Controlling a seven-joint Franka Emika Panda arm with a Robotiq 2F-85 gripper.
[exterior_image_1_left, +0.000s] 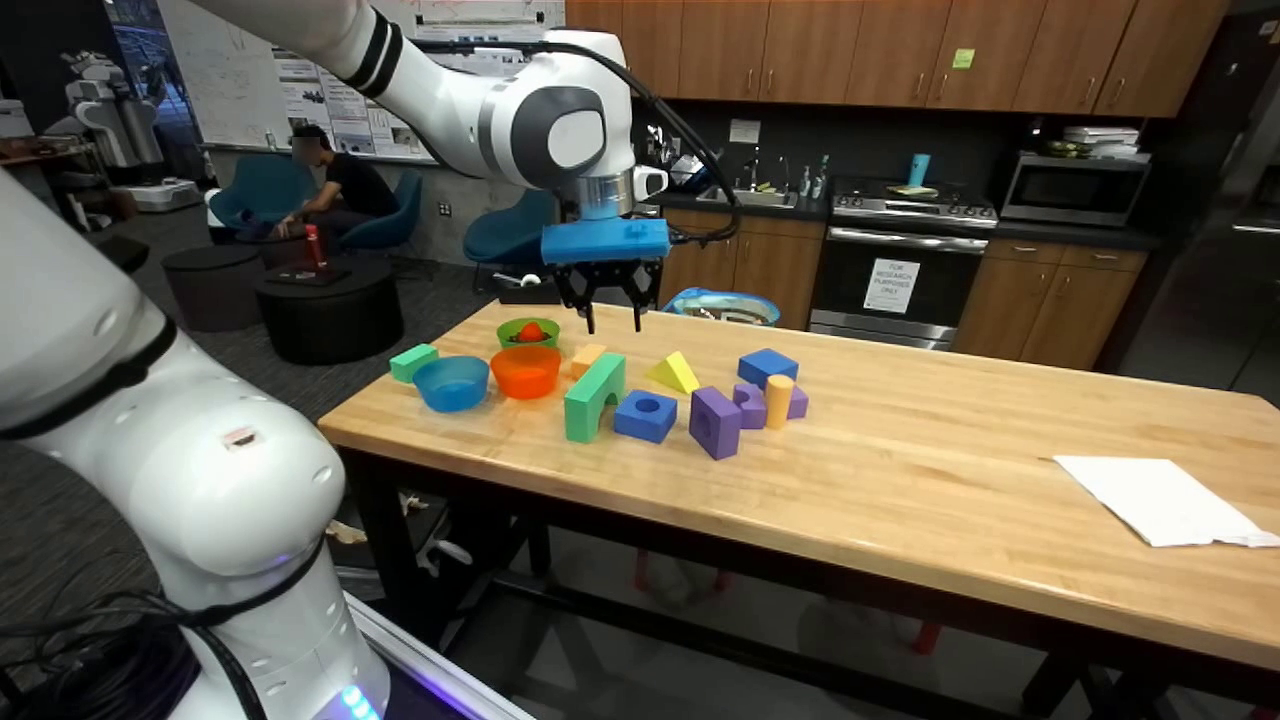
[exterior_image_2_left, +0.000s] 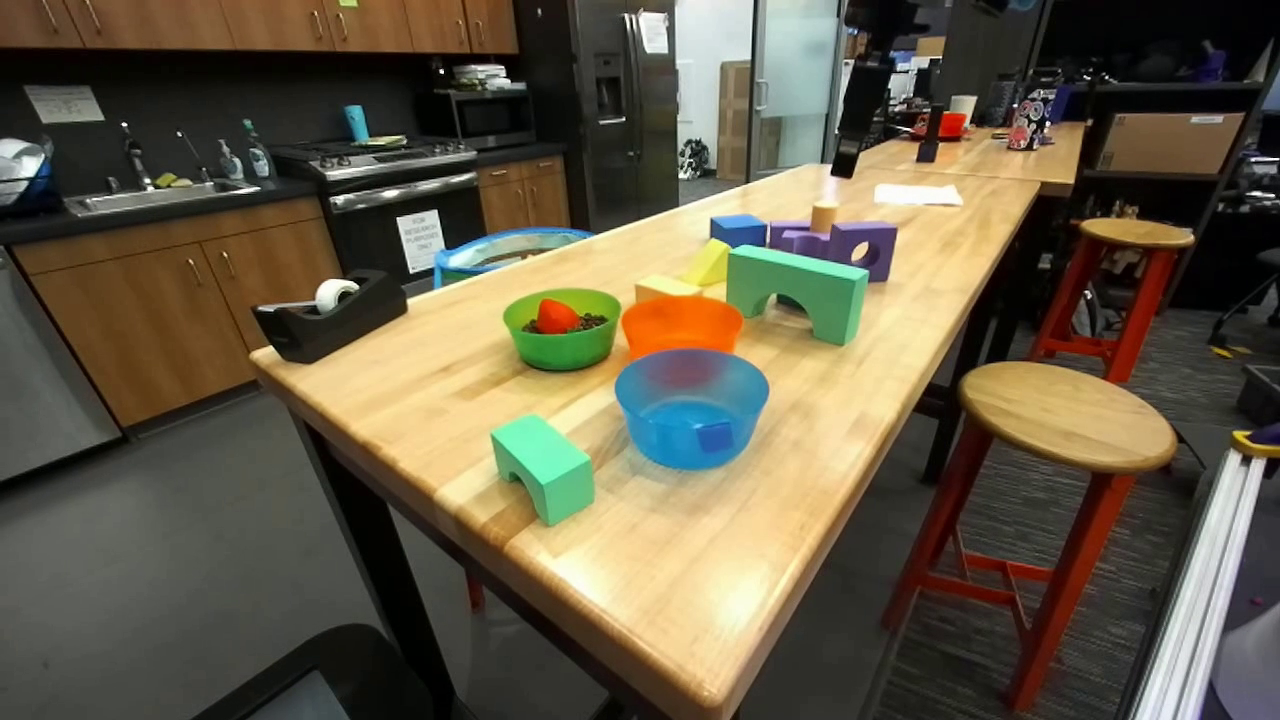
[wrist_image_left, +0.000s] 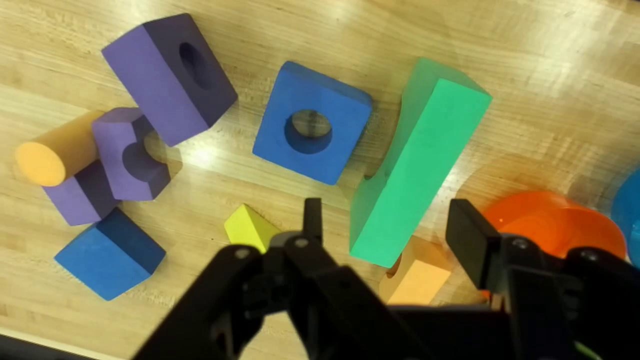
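Observation:
My gripper hangs above the table, open, with nothing between its fingers. A blue block with a round hole lies flat on the tabletop; from the wrist view it is beyond the fingertips, beside the long green arch block. The orange bowl and the blue bowl stand near that arch. In the green bowl sit a red thing and small dark bits. A yellow wedge and a pale orange block lie near the fingers in the wrist view.
Purple blocks, an orange cylinder and a solid blue block cluster to the right. A small green arch and a tape dispenser are near the table's end. Free wood stretches toward the white paper.

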